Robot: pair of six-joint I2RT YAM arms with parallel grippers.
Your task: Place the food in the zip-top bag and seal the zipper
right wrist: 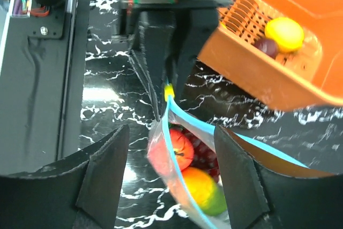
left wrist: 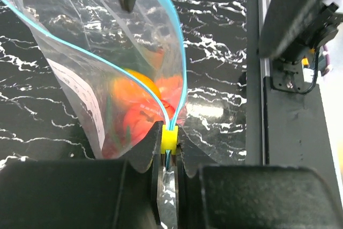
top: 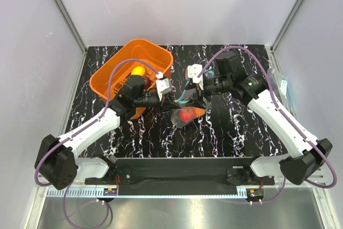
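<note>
A clear zip top bag (left wrist: 80, 20) with a blue zipper edge stands gaping, food inside it. In the right wrist view I see a red fruit (right wrist: 181, 148) and a yellow-green one (right wrist: 202, 189) through the plastic. My left gripper is shut on the yellow slider (left wrist: 169, 139) at one end of the zipper, where the two blue strips meet. Over the bag's mouth hangs my right gripper, open, the blue zipper strips running through the view between and behind its fingers. Whether it touches the bag, I cannot tell.
An orange basket (top: 99, 81) stands at the back left, holding a yellow fruit (top: 138, 71) and a dark one beside it. Bare marbled tabletop (top: 236, 132) lies to the right and in front of the bag.
</note>
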